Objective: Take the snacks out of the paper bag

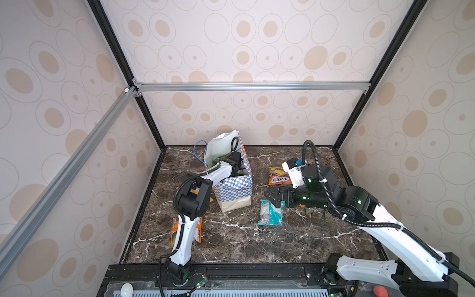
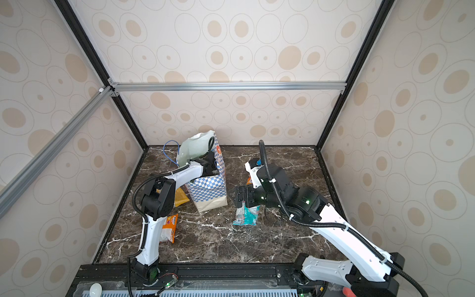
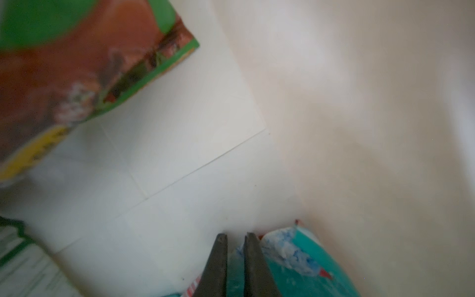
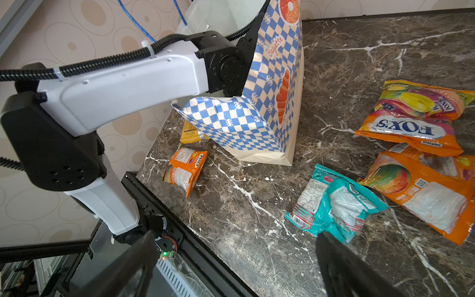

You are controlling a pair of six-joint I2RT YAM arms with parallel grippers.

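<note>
The blue-and-white checked paper bag (image 1: 233,187) stands upright at the back, left of centre. Inside it, hidden from the top views, my left gripper is shut on a teal snack pack (image 3: 296,267) near the white inner wall. A red-and-green pack (image 3: 89,59) also lies in the bag, and a green-and-white striped one (image 3: 29,267) shows at the corner. Over the table, right of the bag, my right gripper is open with nothing between its blurred fingers. A teal pack (image 4: 336,203) lies beyond it on the table.
Orange packs (image 4: 410,116) lie to the right, partly under the right arm in the top views. Another orange pack (image 4: 187,168) and a yellow one (image 2: 180,197) are left of the bag, near the left arm. The front middle of the table is bare.
</note>
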